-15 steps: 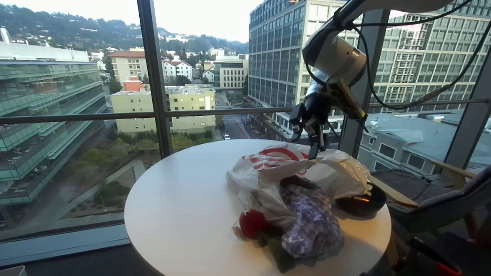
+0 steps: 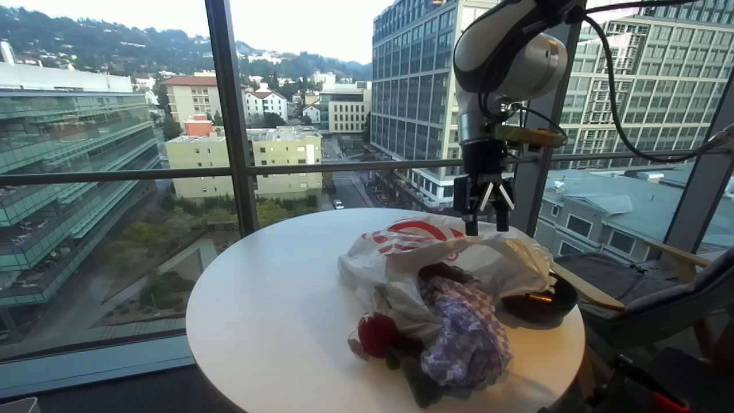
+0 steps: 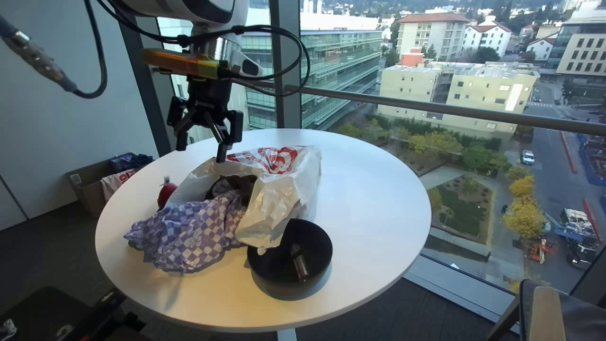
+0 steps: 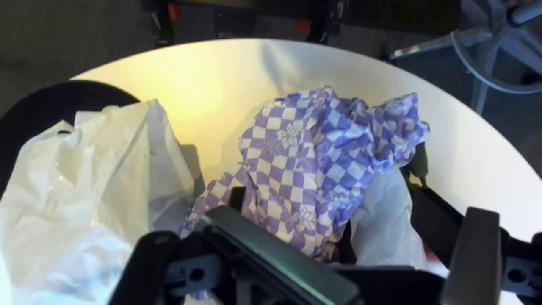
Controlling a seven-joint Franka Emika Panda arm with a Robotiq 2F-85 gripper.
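Note:
A purple-and-white checkered cloth (image 4: 300,162) lies crumpled on the round white table, partly reaching into the mouth of a white plastic bag (image 3: 284,193) with a red print. My gripper (image 3: 201,152) hangs above the bag's far side, its fingers apart and empty. In exterior view 1 the gripper (image 2: 489,230) points straight down, clear of the cloth (image 2: 468,337). The wrist view shows two dark fingers (image 4: 472,254) spread at the bottom, with cloth and bag below them. What is inside the bag is mostly hidden.
A black bowl (image 3: 289,267) with a small dark object in it stands beside the bag, which overhangs its rim. A red round item (image 2: 378,335) and something dark green (image 2: 421,380) sit by the cloth. The table's window side (image 3: 375,199) is bare.
My gripper has swung from a slanted pose to pointing straight down, shifting slightly right in exterior view 1. The cloth's shape looks slightly altered; bag and bowl have stayed put.

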